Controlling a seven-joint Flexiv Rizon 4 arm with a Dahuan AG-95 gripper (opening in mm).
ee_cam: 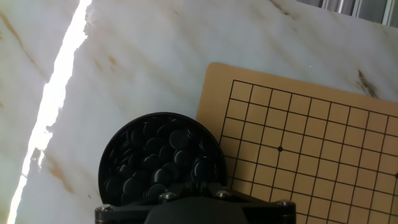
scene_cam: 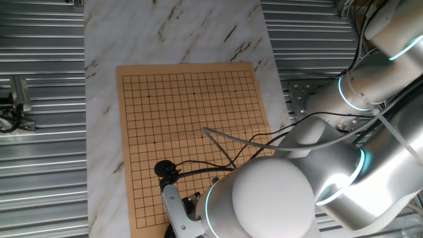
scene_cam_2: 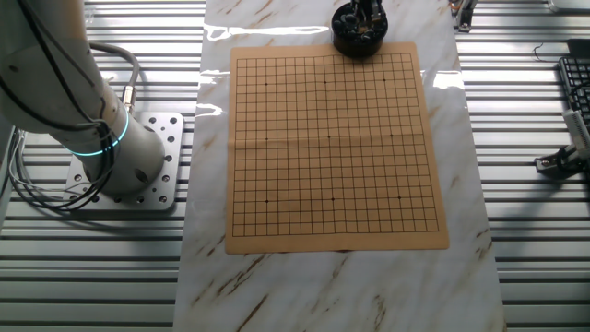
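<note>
A round black bowl full of black stones stands at a corner of the tan grid board. The bowl shows at the board's far edge in exterior view 2, overlapping it slightly. My gripper reaches over the near side of the bowl in the wrist view, its dark fingertips low against the stones. One stone lies right by the tips; whether it is between them is unclear. Black on black, the fingers cannot be read. The arm hides most of the bowl in exterior view 1.
The board is bare of stones where visible. Around it, the marbled tabletop is clear. Loose cables hang along the arm, over the board in exterior view 1. Ribbed metal flooring borders the table.
</note>
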